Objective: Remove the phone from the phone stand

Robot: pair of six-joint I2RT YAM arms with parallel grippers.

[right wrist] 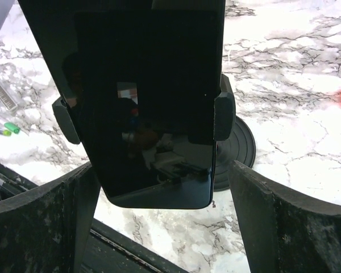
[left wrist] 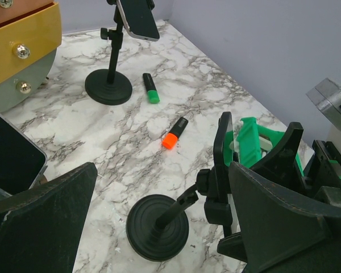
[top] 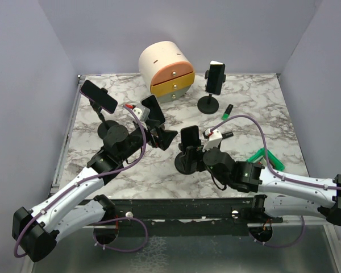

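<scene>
A black phone rests in a stand with a round black base at the table's middle. My right gripper is open around the phone's lower end, which shows between its fingers in the right wrist view. My left gripper stands open up and left of that stand, beside another phone at the left wrist view's edge.
More phone stands stand at back right and left. A rounded drawer cabinet is at the back. Markers and a green tray lie on the right.
</scene>
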